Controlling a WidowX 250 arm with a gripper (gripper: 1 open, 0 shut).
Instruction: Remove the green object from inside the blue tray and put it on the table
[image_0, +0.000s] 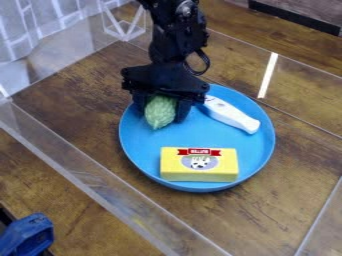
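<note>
The blue tray (150, 152) is a round, plate-like dish in the middle of the view. Near its far left rim is the green object (160, 111), roundish with pale patches, its upper part covered by my black gripper (163, 97). The gripper points down over it from the top of the view, its dark parts reaching to both sides of the object. Whether the fingers press on it is hidden, and so is whether the object touches the tray floor.
A yellow and white box (199, 170) lies at the tray's near side, and a slim white object (231, 113) rests along its right side. A blue item (26, 236) is at the lower left. Bare wooden table (80, 110) shows left of the tray.
</note>
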